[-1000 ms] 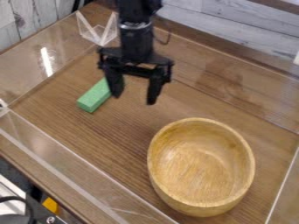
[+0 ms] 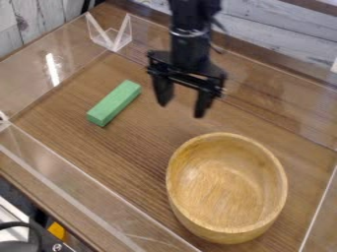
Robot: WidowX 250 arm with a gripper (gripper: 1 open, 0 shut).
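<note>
My gripper (image 2: 186,91) hangs over the upper middle of the wooden tray, dark and blurred, its two fingers spread open with nothing visible between them. A green block (image 2: 114,103) lies on the tray to the left of the gripper. An empty round tan wooden bowl (image 2: 227,183) sits at the lower right, below the gripper in the view.
Clear plastic walls edge the work area at the back. A clear V-shaped piece (image 2: 113,32) is at the back left. The middle and back right of the wooden floor are clear. A small yellow item (image 2: 55,230) shows at the lower left edge.
My gripper has moved right. The green block and the bowl are unchanged.
</note>
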